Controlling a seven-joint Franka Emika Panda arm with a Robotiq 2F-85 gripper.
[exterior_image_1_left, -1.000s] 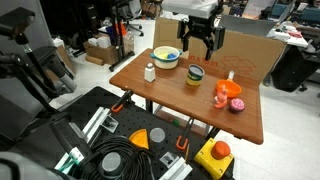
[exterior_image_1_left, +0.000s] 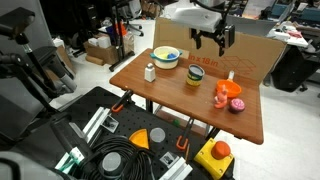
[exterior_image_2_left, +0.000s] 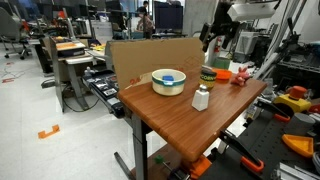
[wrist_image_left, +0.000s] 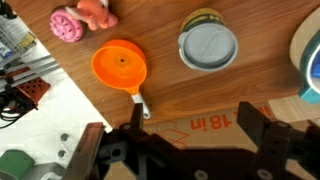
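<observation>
My gripper (exterior_image_1_left: 210, 44) hangs open above the back part of the wooden table (exterior_image_1_left: 185, 94), with nothing between its fingers. Below it stands a grey-lidded can (exterior_image_1_left: 195, 76) with a yellow and dark side. In the wrist view the can (wrist_image_left: 208, 45) and an orange ladle-like utensil (wrist_image_left: 120, 65) lie beyond the fingertips, apart from them. A pink toy figure (exterior_image_1_left: 220, 96) and a pink round item (exterior_image_1_left: 237, 104) are at the table's right. A pale bowl (exterior_image_2_left: 168, 84) holding something blue and a white shaker (exterior_image_2_left: 201, 99) stand on the other side.
An upright cardboard panel (exterior_image_2_left: 150, 59) lines the table's back edge. Clamps (exterior_image_1_left: 182, 144) grip the front edge. Bare wood lies open at the table's front middle. On the dark surface in front are cables (exterior_image_1_left: 112, 160) and a yellow-and-red button box (exterior_image_1_left: 214, 156).
In exterior view 1 my gripper has shifted right, from behind the can to farther off its upper right. The table items have stayed put.
</observation>
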